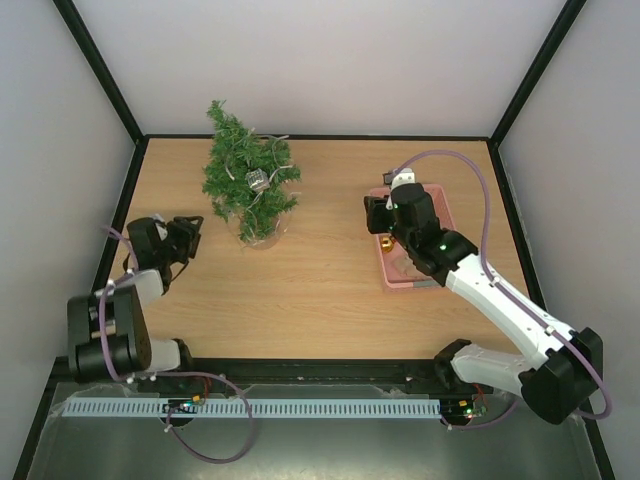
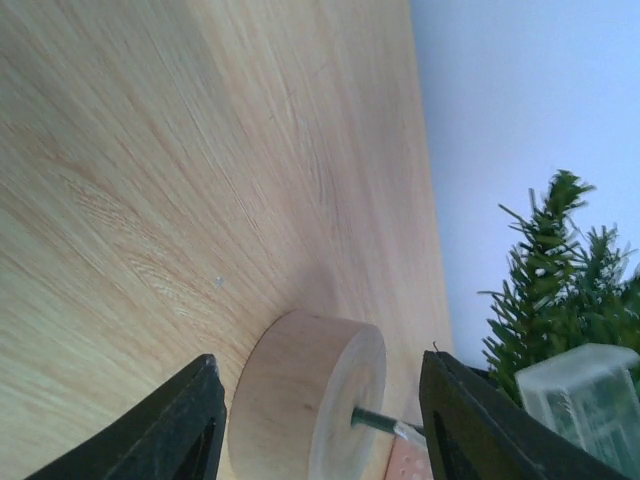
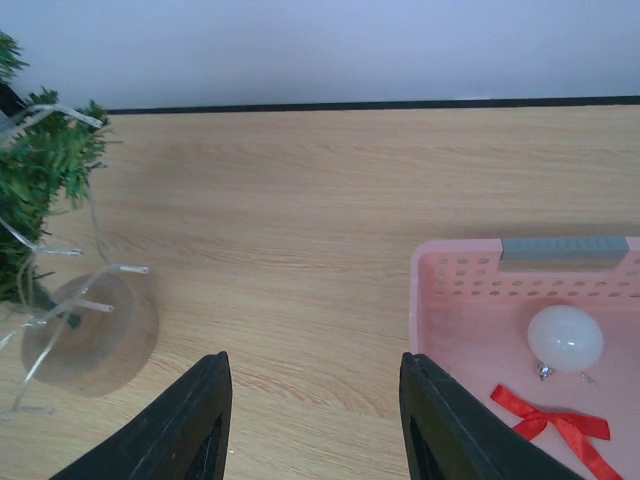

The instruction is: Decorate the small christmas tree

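Note:
The small green tree (image 1: 245,170) stands in a round base at the back left of the table, white wire in its branches and a silvery cube (image 1: 257,180) on it. My left gripper (image 1: 192,228) is left of the tree, low, fingers apart and empty. My right gripper (image 1: 376,206) hangs over the left side of the pink bin (image 1: 443,205), fingers apart and empty. In the right wrist view the bin holds a white ball (image 3: 565,338) and a red bow (image 3: 555,423); a gold ornament (image 1: 386,243) shows in the top view.
The bare wooden table (image 1: 300,310) is clear between tree and bin and along the front. Walls and dark frame edges border the table.

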